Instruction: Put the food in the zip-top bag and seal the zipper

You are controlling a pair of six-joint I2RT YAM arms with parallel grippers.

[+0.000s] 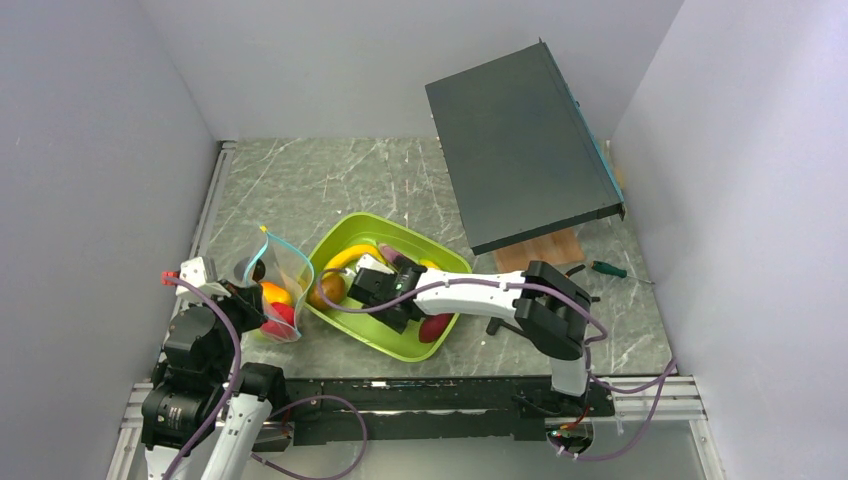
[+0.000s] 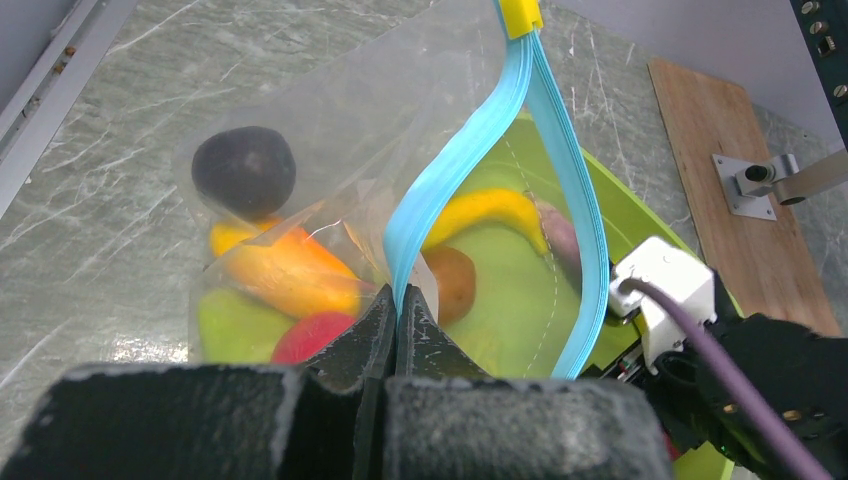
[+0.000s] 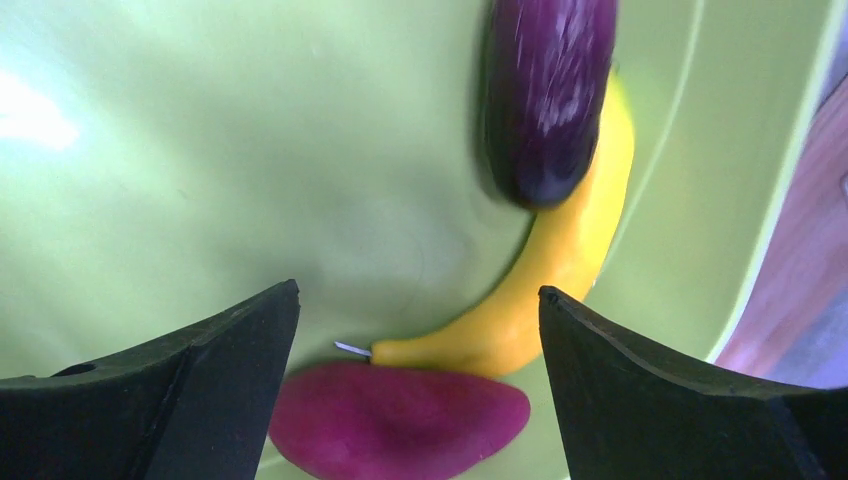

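Note:
The clear zip top bag [image 1: 292, 268] stands at the left with its blue-edged mouth open. In the left wrist view a dark round food [image 2: 243, 170], an orange food [image 2: 295, 272], a green one [image 2: 238, 328] and a red one [image 2: 312, 336] show inside it. My left gripper is shut on the bag's blue edge. Inside the green tray [image 1: 450, 257] my right gripper stands open, nothing gripped. Ahead of its fingers are a dark purple eggplant [image 3: 550, 110], a curved yellow food [image 3: 510, 325] and a purple-red food [image 3: 400, 420].
A banana [image 1: 352, 256] and a brown round food [image 1: 328, 289] are also in the tray. A large dark panel [image 1: 530, 145] leans over a wooden board [image 1: 540, 250] at the back right. A green-handled screwdriver [image 1: 608, 269] lies at the right. Counter behind the tray is clear.

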